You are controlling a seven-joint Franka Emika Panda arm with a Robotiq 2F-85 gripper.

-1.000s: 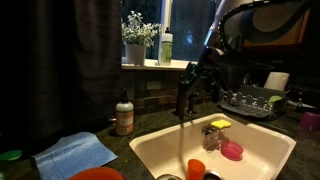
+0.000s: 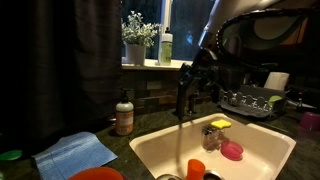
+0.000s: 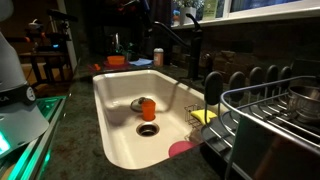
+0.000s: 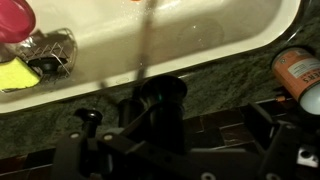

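My gripper is open in the wrist view, with no object held between its dark fingers. It hangs above the counter behind the sink, and the black faucet (image 4: 165, 95) rises in the space in front of it. In exterior view 1 the dark arm reaches over the sink (image 2: 155, 148) from the upper right. An orange cup (image 3: 148, 110) stands in the basin near the drain. A pink bowl (image 2: 232, 151) lies to the right of the cup, near a yellow sponge (image 2: 221, 124). An orange-labelled bottle (image 4: 298, 78) is at the wrist view's right.
A soap bottle (image 2: 124, 116) and a blue cloth (image 2: 75, 156) are left of the sink. A dish rack (image 3: 285, 115) stands on the opposite side. The windowsill holds a potted plant (image 2: 137, 35) and another bottle (image 2: 166, 47). Much of the basin is free.
The arm has shifted slightly to the left in exterior view 1. The sink's contents and the things on the counter look unmoved.
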